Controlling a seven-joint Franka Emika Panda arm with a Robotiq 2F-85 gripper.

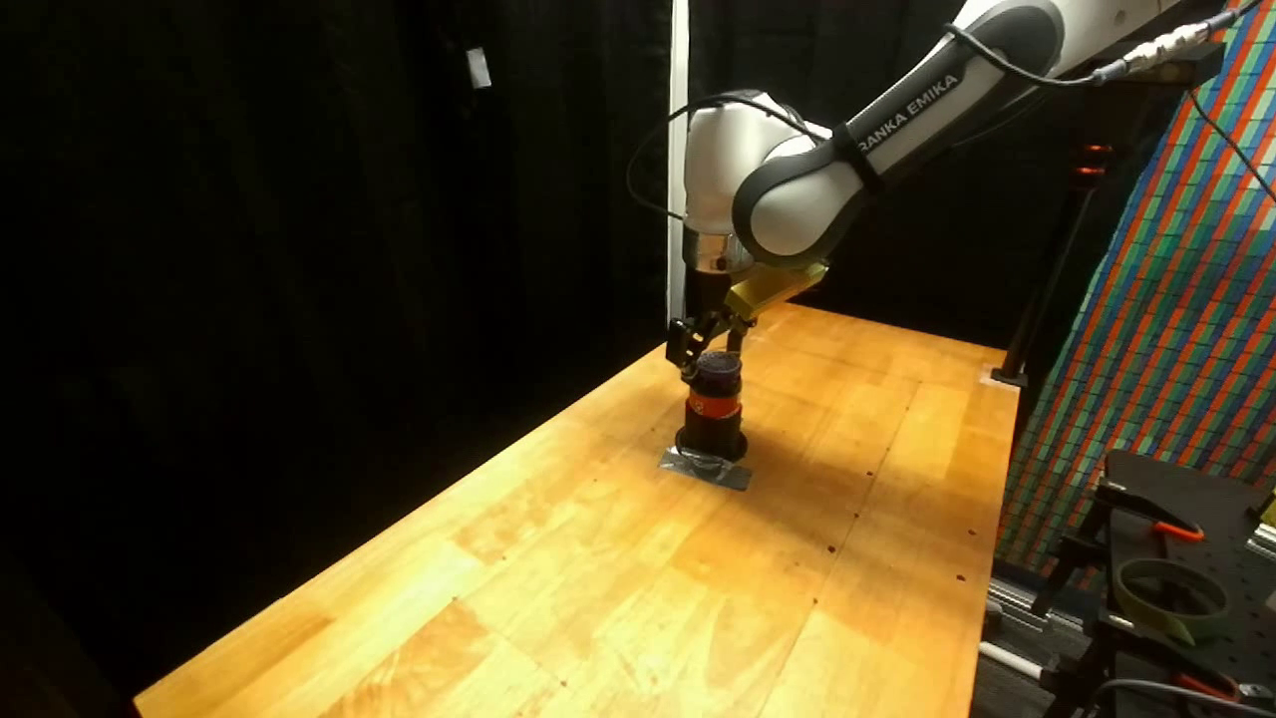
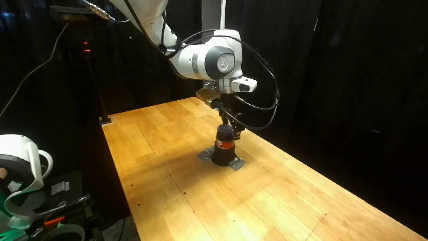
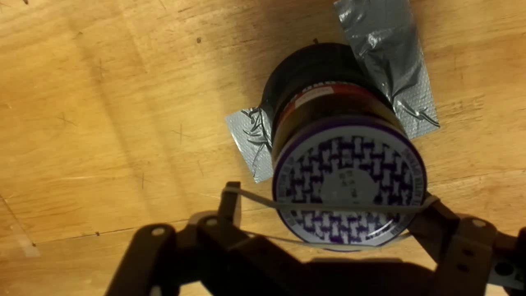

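Observation:
A jar with a purple-and-white woven-pattern lid and an orange-red label stands upright in a black holder. Silver tape runs from the holder onto the wooden table. Over the jar's top, pointing down, is my open gripper. From the wrist, one finger shows clear of the lid on the left. The other finger is close to the lid's right edge; whether it touches cannot be told. Rubber bands stretch between the fingers, across the lid in that view.
The wooden table is otherwise bare around the holder. Dark curtains hang along one side. Off the table's edge, a cart carries a tape roll and orange-handled tools.

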